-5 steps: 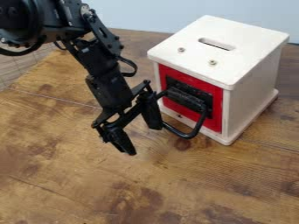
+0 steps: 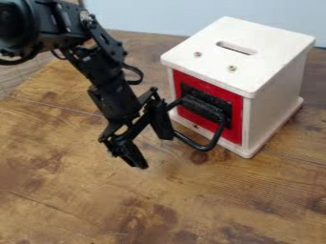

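Observation:
A pale wooden box (image 2: 261, 57) stands at the right, with a red front panel (image 2: 193, 90) holding a black fitting. From that fitting a black looped handle (image 2: 204, 147) reaches out and down to the front left. My black gripper (image 2: 144, 134) hangs just left of the box with its fingers apart and pointing down, one beside the handle's left end. Whether that finger touches the handle I cannot tell. I see nothing held between the fingers.
The wooden tabletop (image 2: 152, 205) is clear in front and to the left. A pale wall (image 2: 152, 14) rises behind the box. The box has a slot in its top.

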